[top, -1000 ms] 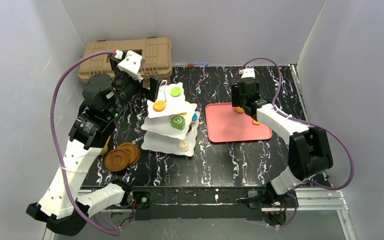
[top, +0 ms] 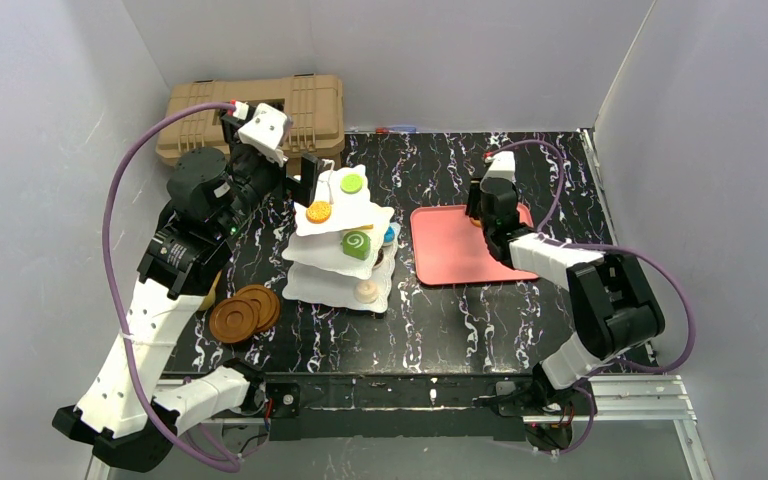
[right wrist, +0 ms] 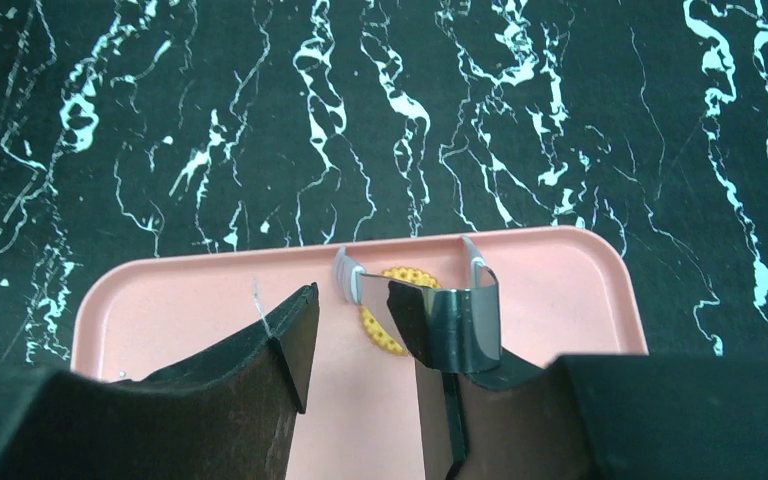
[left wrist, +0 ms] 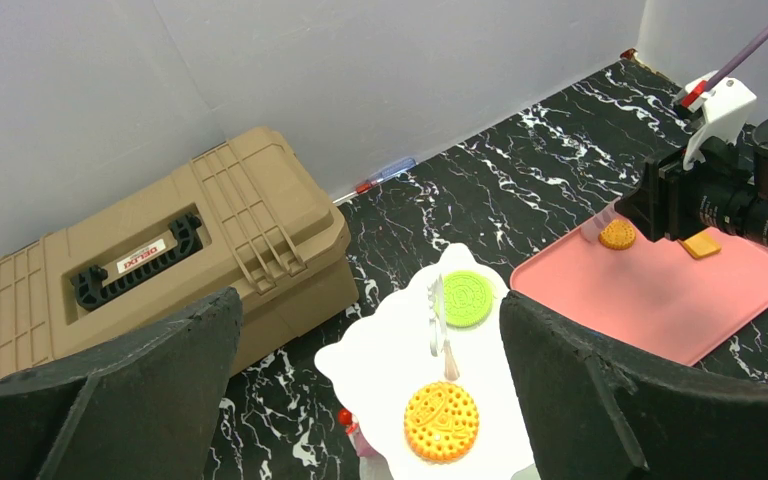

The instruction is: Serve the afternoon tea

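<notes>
A white tiered stand [top: 310, 290] holds biscuits and pastries, including a green biscuit [left wrist: 467, 298] and an orange biscuit [left wrist: 441, 422] on its top tier. My left gripper hangs open near the top tier, empty between its fingers. On the pink tray [top: 445, 245] lie a round biscuit [left wrist: 616, 235] and a square one [left wrist: 700, 246]. My right gripper is over the tray, part open, with a metal tong-like piece [right wrist: 460, 330] at its fingers above the round biscuit; whether it grips that piece is unclear.
A tan case [top: 250, 100] stands at the back left. Brown coasters [top: 233, 320] lie at the front left. The marble table is clear in front of and behind the tray.
My right arm has shifted slightly down and to the right in the top view, over the tray. The left arm is nearly still.
</notes>
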